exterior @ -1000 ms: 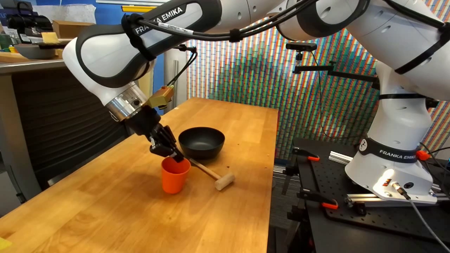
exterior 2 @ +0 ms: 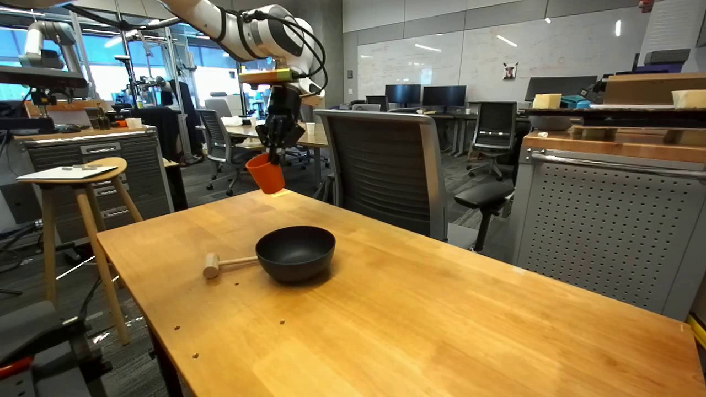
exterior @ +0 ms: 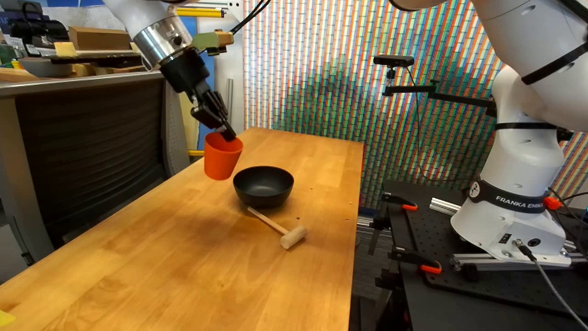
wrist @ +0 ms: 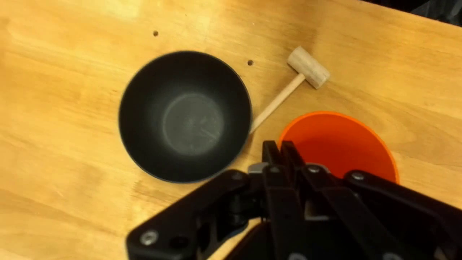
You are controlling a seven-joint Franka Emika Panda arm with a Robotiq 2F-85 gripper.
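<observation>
An orange cup (exterior: 221, 160) hangs in the air above the wooden table, slightly tilted, its mouth upward. My gripper is shut on the near rim of this cup, whose inside (wrist: 342, 145) shows at the right in the wrist view. A black bowl (exterior: 263, 187) rests upright on the table, below and beside the raised cup; it looks empty in the wrist view. Next to the bowl lies a wooden mallet (wrist: 308, 68), the end of its handle by the bowl's rim. In exterior view 2 the cup (exterior 2: 266, 175) is beyond the bowl (exterior 2: 295, 255).
The wooden table (exterior: 182, 259) is otherwise mostly bare, with wide free room around the bowl. An office chair (exterior 2: 387, 172) stands close to one long edge. Across from it, the robot's base (exterior: 507, 220) is mounted on a black bench.
The cup has risen well off the table in my gripper and moved toward the far end in exterior view 1. Bowl and mallet have stayed where they were.
</observation>
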